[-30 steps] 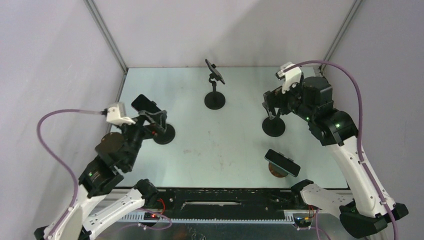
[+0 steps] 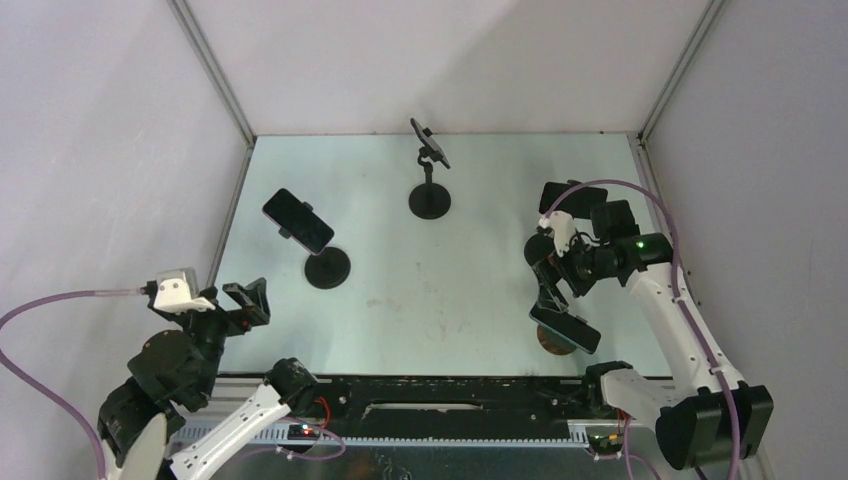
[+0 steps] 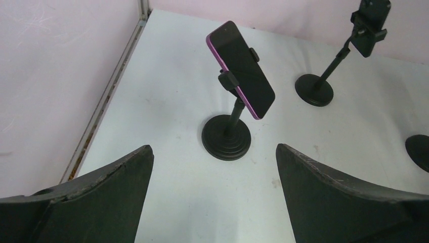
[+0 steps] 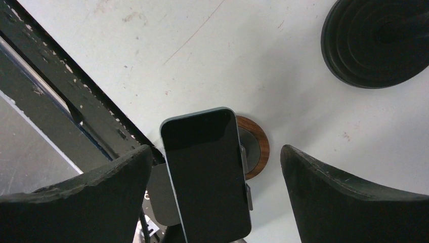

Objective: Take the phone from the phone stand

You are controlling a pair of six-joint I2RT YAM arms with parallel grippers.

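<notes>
At the front right a dark phone with a pale edge point(image 2: 566, 328) rests tilted on a low stand with a brown round base point(image 4: 260, 139). My right gripper point(image 2: 557, 293) stands open close behind it. In the right wrist view the phone point(image 4: 208, 177) shows between the spread fingers, untouched as far as I can see. My left gripper point(image 2: 247, 305) is open and empty at the front left. Beyond it, a pink-edged phone point(image 3: 243, 71) leans in a clamp on a black round stand point(image 3: 225, 139).
A stand holding a tilted phone point(image 2: 430, 145) is at the back middle. Another phone point(image 2: 573, 198) sits at the back right, partly behind the right arm, with its black base point(image 4: 377, 45) nearby. The table's centre is free; a dark rail point(image 2: 440, 395) borders the front.
My right gripper has come forward from the back right stand towards the front right phone. The left gripper has drawn back from the left phone, to the front left.
</notes>
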